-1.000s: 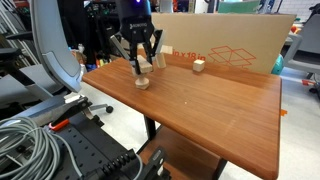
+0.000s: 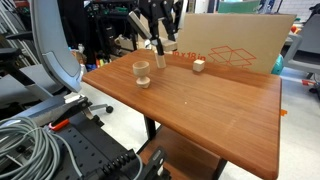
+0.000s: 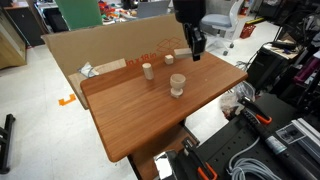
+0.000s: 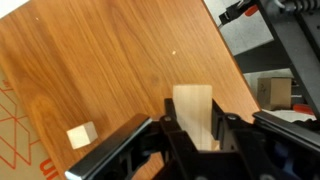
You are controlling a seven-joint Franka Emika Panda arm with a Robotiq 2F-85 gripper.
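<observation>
Below my gripper [image 2: 158, 46], in exterior view 1, a pale two-part stack [image 2: 141, 74] stands near the left side of the wooden table. In exterior view 2 the same stack [image 3: 177, 85] appears upright, with the gripper [image 3: 190, 52] behind it and to the right. A pale cylinder [image 2: 160, 59] stands behind the stack. In the wrist view a pale wooden block [image 4: 192, 105] shows between the dark fingers, held by them. A small white block [image 2: 198, 65] sits apart from these.
A cardboard panel [image 2: 235, 42] stands along the back of the table. The right half of the wooden tabletop [image 2: 220, 110] is bare. Coiled cable [image 2: 28, 148] lies beside the robot base at the left.
The gripper has moved up and to the right, away from the stack. The stack's upper part still rests on the lower part.
</observation>
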